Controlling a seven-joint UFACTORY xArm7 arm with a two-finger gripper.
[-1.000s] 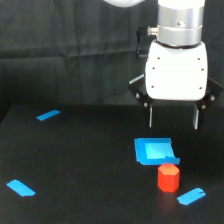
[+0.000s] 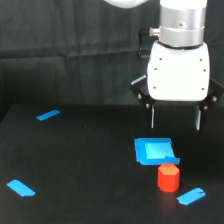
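Observation:
The white gripper (image 2: pixel 175 117) hangs at the upper right, its two thin fingers open and pointing down with nothing visible between them. Below it, a blue square (image 2: pixel 155 148) lies on the dark table. Just in front of that square is a red hexagonal block (image 2: pixel 168 178), apart from the gripper.
Short blue strips lie on the table at the back left (image 2: pixel 49 114), front left (image 2: pixel 21 188) and front right (image 2: pixel 191 196). The middle and left of the dark table (image 2: pixel 90 170) are otherwise clear. A dark cloth backdrop stands behind.

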